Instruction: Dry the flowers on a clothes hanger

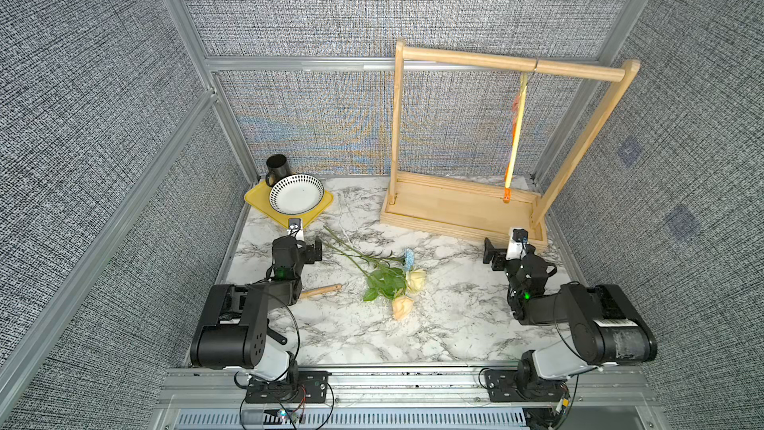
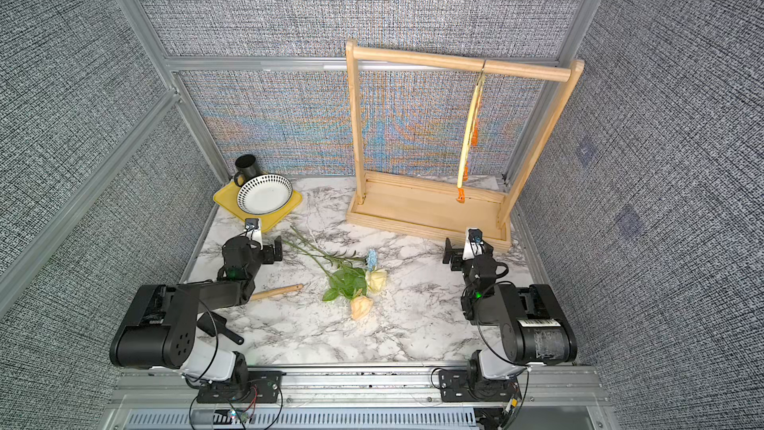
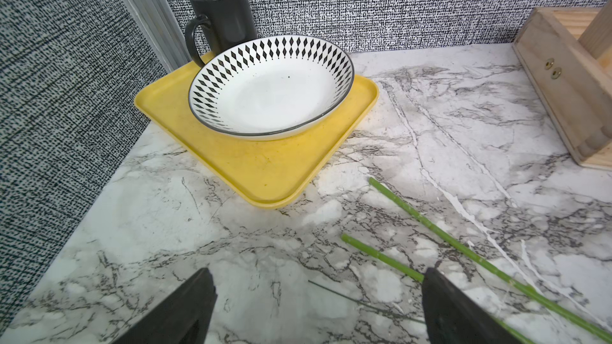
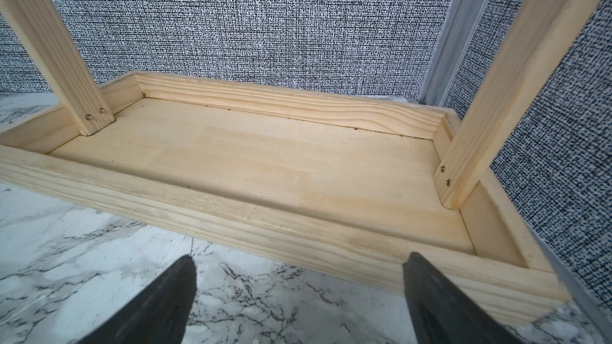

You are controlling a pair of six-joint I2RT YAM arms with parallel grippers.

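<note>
Several cut flowers lie loose on the marble table: a peach rose (image 1: 402, 307), a cream rose (image 1: 415, 280) and a blue flower (image 1: 409, 258), their green stems (image 3: 446, 237) pointing toward the back left. A yellow hanger (image 1: 516, 137) with orange clips hangs edge-on from the wooden rack's bar (image 1: 469, 59); no flower shows on it. Left of the stems, my left gripper (image 1: 306, 243) is open and empty above the table. In front of the rack's base (image 4: 267, 213) my right gripper (image 1: 501, 248) also stands open, nothing between its fingers.
At the back left a yellow tray (image 3: 264, 178) carries a white patterned bowl (image 3: 274, 89) and a dark mug (image 3: 226, 16). A wooden-handled tool (image 2: 278, 291) lies partly under the left arm. Bare table lies right of the roses.
</note>
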